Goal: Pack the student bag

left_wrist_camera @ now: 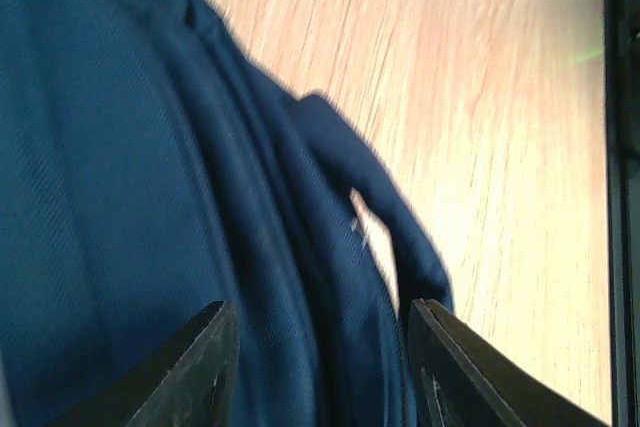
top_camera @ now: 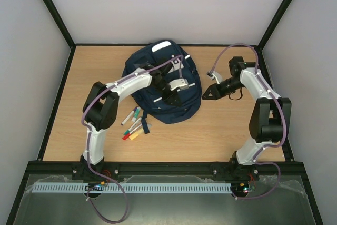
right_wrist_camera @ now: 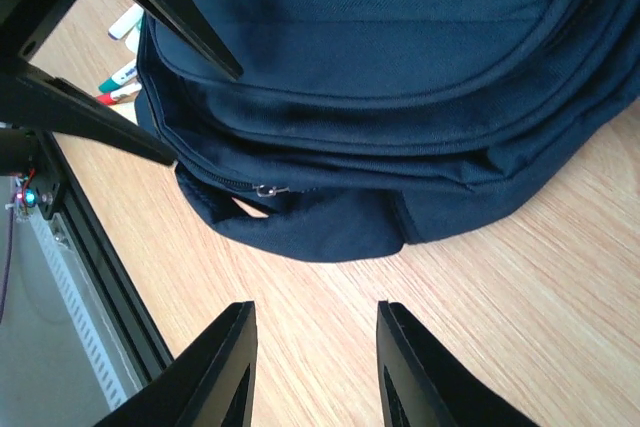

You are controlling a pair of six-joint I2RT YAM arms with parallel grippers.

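A dark blue student bag point(top_camera: 174, 110) lies flat at the back middle of the table, its front end slightly slack. Over that front end hangs my left gripper point(top_camera: 174, 101), its fingers apart with nothing between them; in the left wrist view the bag's blue edge point(left_wrist_camera: 290, 197) passes below them. Beside the bag's right side, clear of the cloth, my right gripper point(top_camera: 205, 96) is open and empty. In the right wrist view a zipper pull point(right_wrist_camera: 268, 190) shows at the bag's edge, above a loose fold with a small gap behind it. Several markers point(top_camera: 135, 121) lie left of the bag.
A blue strap point(top_camera: 146, 125) trails from the bag across the markers' right side. Bare table point(top_camera: 226, 135) stretches to the right and front. The left arm reaches across the bag from the left.
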